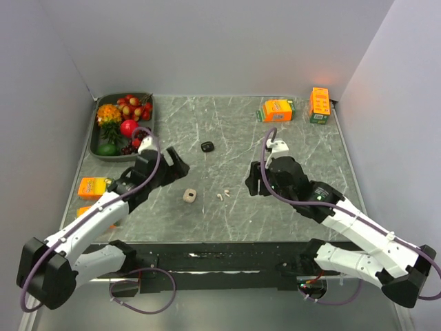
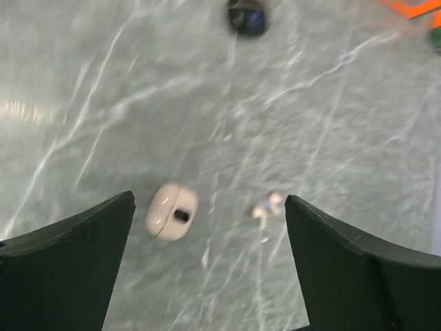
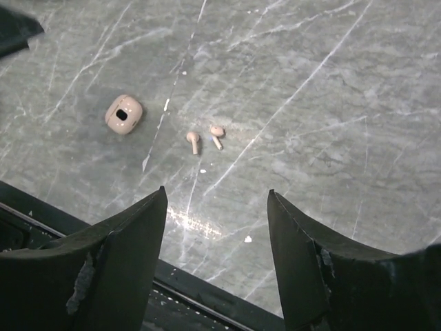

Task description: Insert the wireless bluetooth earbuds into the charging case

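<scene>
A beige charging case (image 1: pixel 189 195) (image 2: pixel 172 211) (image 3: pixel 123 114) lies on the marble mat, just right of and below my left gripper (image 1: pixel 173 163) in the top view. Two small earbuds (image 1: pixel 223 194) (image 3: pixel 193 142) lie loose to the right of the case. A small black case (image 1: pixel 207 146) (image 2: pixel 245 15) sits farther back. My left gripper is open, with nothing between its fingers. My right gripper (image 1: pixel 258 178) stands to the right of the earbuds, its fingers apart and empty.
A tray of fruit (image 1: pixel 103 155) fills the back left. Orange boxes stand at the back right (image 1: pixel 278 110) and along the left side (image 1: pixel 92 187). The front right of the mat is clear, bordered by a dark front edge (image 1: pixel 207 252).
</scene>
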